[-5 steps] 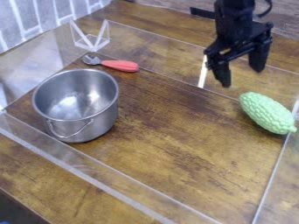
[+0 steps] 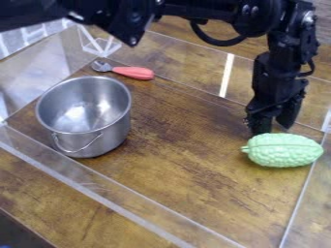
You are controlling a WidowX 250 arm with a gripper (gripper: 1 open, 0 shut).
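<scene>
My black gripper reaches down at the right side, its fingertips just above and against the back of a pale green, bumpy gourd that lies on the wooden table. Whether the fingers hold the gourd is hard to see; they are dark and partly behind it. A steel pot with a wire handle stands empty at the left.
A spoon with a red handle lies behind the pot. Clear strips and panels edge the work area. The middle of the wooden table is bare.
The gourd has turned from slanting to lying nearly crosswise and sits a little further toward the front left. My gripper has come down beside it, and the arm reaches further across the top.
</scene>
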